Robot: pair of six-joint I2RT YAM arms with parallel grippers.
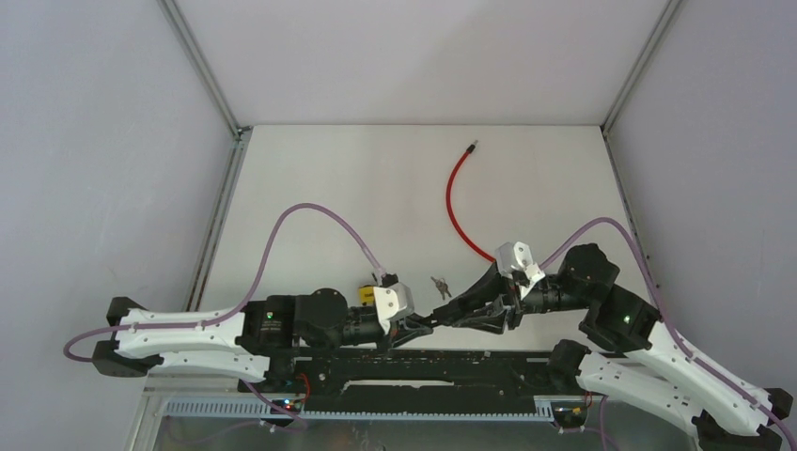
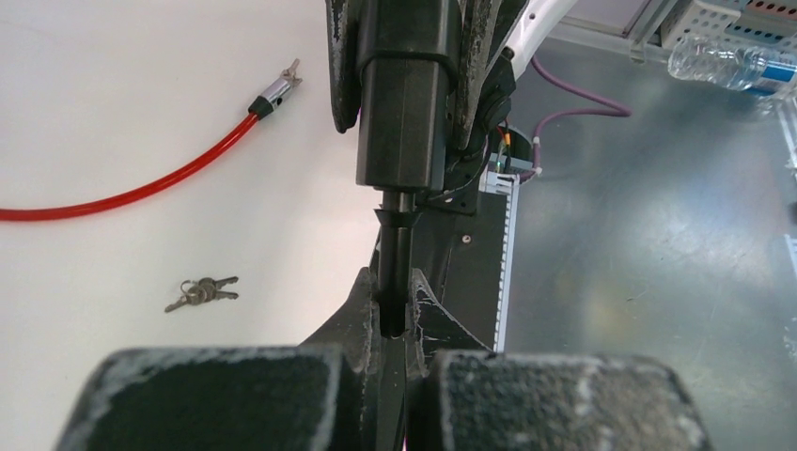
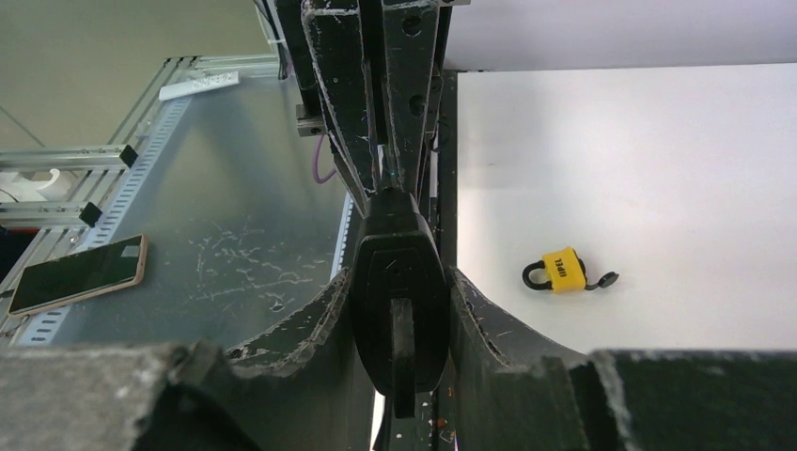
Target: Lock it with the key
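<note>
My left gripper [image 1: 422, 324] and right gripper [image 1: 455, 314] face each other tip to tip above the table's front edge. In the left wrist view, the left fingers [image 2: 357, 324] are shut on a thin black rod [image 2: 396, 258]. The rod runs up to a black block [image 2: 404, 127], which the right gripper's fingers [image 2: 344, 70] hold from both sides. The right wrist view shows that block [image 3: 399, 254] close up, with a narrow dark strip on its near end. How far the rod reaches into the block is hidden.
A bunch of keys [image 2: 200, 293] lies on the white table. Behind it curves a red cable [image 2: 141, 193] whose silver end [image 2: 277, 91] has a key in it. A yellow padlock [image 3: 564, 270] lies near the left arm, a black keyhole cap hanging open at its end. The table's back is clear except for the red cable.
</note>
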